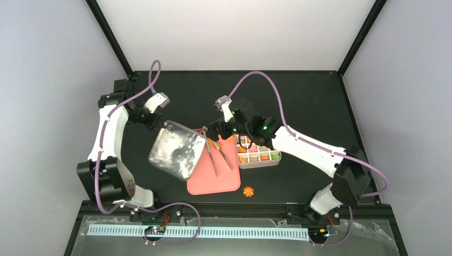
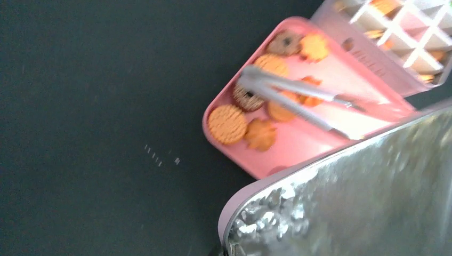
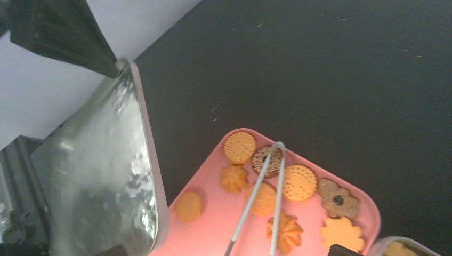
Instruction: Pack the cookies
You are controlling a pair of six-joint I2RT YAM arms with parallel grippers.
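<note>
My left gripper (image 1: 163, 126) is shut on a corner of the silvery lid (image 1: 177, 149), which hangs tilted over the left side of the pink tray (image 1: 213, 184). The right wrist view shows the same lid (image 3: 106, 176) pinched at its top corner. Several cookies (image 2: 227, 124) and a pair of metal tongs (image 3: 281, 186) lie on the tray. Right of it, touching or nearly so, stands the divided box (image 1: 259, 165) with cookies in its compartments. Over the tray's far end, my right gripper is open, its fingers apart above the cookies and tongs.
A single orange flower-shaped cookie (image 1: 248, 191) lies on the black table, right of the tray's near corner. The table is clear behind the tray and at the far right.
</note>
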